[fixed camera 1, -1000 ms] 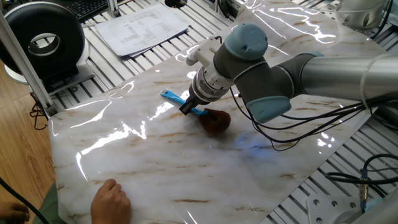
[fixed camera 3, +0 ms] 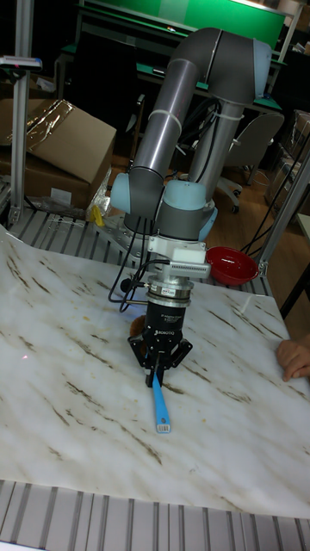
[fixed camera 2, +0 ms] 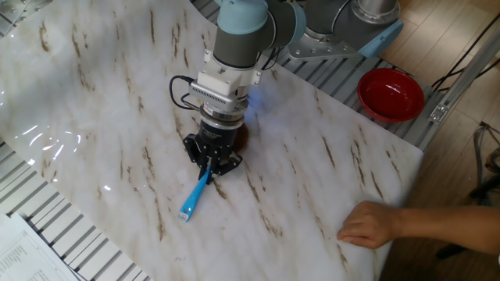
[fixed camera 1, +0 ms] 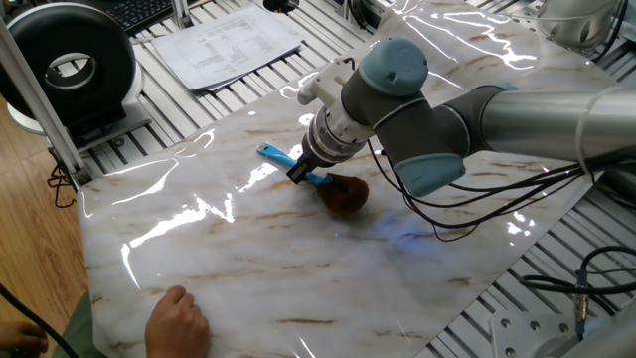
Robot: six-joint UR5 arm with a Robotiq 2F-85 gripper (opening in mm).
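Observation:
A brush with a blue handle [fixed camera 1: 276,156] and a round reddish-brown head [fixed camera 1: 344,195] is at the middle of the marble-patterned table. My gripper [fixed camera 3: 154,374] points down over it, its black fingers brought together on the handle near the head. From there the blue handle [fixed camera 2: 195,195] sticks out toward the front in exterior view 2. Most of the brown head [fixed camera 3: 138,328] is hidden behind the gripper in exterior view 3. Whether the brush rests on the table or hangs just above it, I cannot tell.
A red bowl [fixed camera 2: 391,94] stands off the table's edge on the slatted frame. A person's hand [fixed camera 2: 370,225] rests on the tabletop. Papers [fixed camera 1: 227,47] lie on the slats beyond the sheet. Cables [fixed camera 1: 497,189] hang along the arm. Much of the tabletop is bare.

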